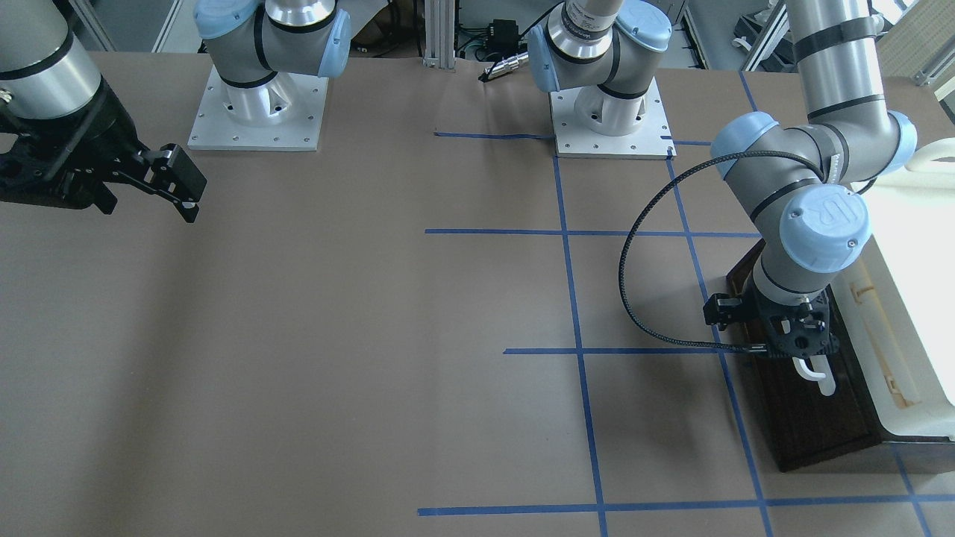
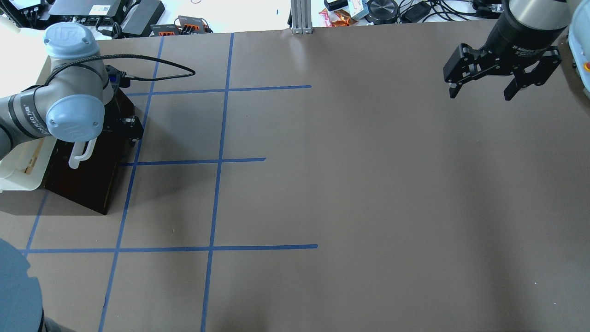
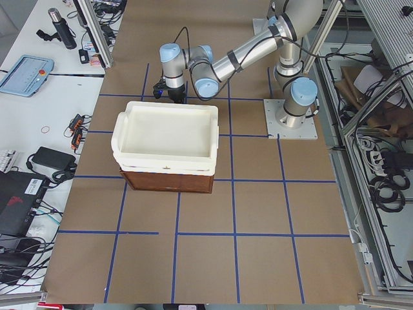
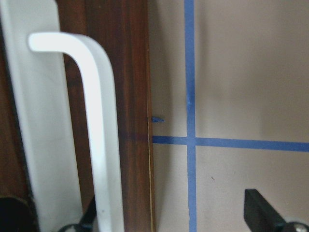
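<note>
A dark wooden box (image 1: pixel 797 421) with a white open top (image 3: pixel 164 139) stands at the right in the front view. On its side is a white handle (image 4: pixel 104 121), also visible under my arm in the top view. My gripper is down over the handle, its fingers wide apart in the wrist view: one against the box at the handle, the other over the floor. Whether it touches the handle is hidden.
Blue tape grid lines (image 1: pixel 582 376) cross the floor beside the box. Another black gripper (image 2: pixel 500 77) hangs over bare floor, which is clear in the middle. Other arm bases (image 1: pixel 260 125) stand at the back.
</note>
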